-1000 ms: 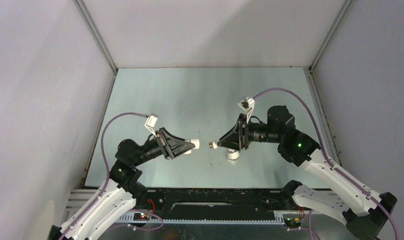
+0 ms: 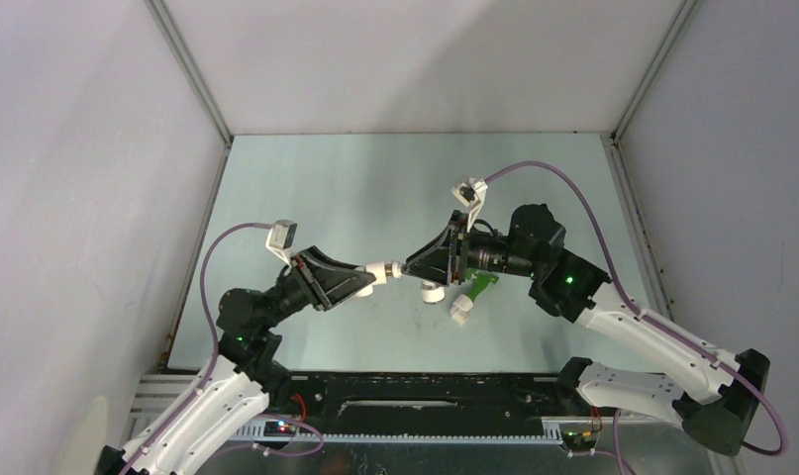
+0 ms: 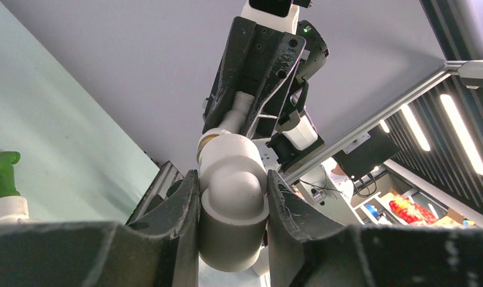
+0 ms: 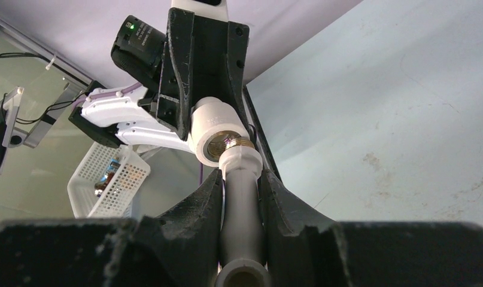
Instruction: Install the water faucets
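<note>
My left gripper is shut on a white pipe fitting [image 3: 233, 161], whose open end faces the other arm. In the right wrist view, a white pipe piece [image 4: 241, 209] lies between the fingers of my right gripper; whether they press on it is unclear. Its brass threaded end [image 4: 242, 143] is at the mouth of the fitting, a little toward one side of the opening. In the top view, the piece's other white end [image 2: 433, 293] hangs below the right gripper. A faucet with a green handle [image 2: 482, 282] lies on the table beneath.
The pale tabletop [image 2: 326, 178] is clear toward the back and at the front. Walls close in the sides and back. Outside the work area, a white basket [image 4: 107, 179] appears in the right wrist view.
The right arm has moved left with its pipe piece, closing the gap to the left fitting. The left gripper has shifted slightly. The green faucet handle has come out from behind the right gripper.
</note>
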